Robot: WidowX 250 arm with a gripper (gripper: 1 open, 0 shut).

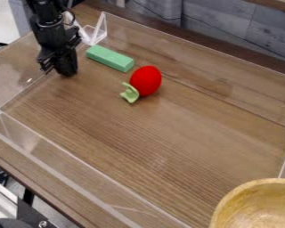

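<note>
The black gripper [57, 61] is low at the upper left of the wooden table, at the left of a green block [109, 58]; whether its fingers are open or shut is unclear. Right of it lie a red round object [145, 80] and a small light green piece [128, 93].
A yellow bowl [253, 207] sits at the lower right. A clear plastic item [93, 28] stands near the gripper at the back. The middle and right of the wooden table [181, 151] are otherwise bare.
</note>
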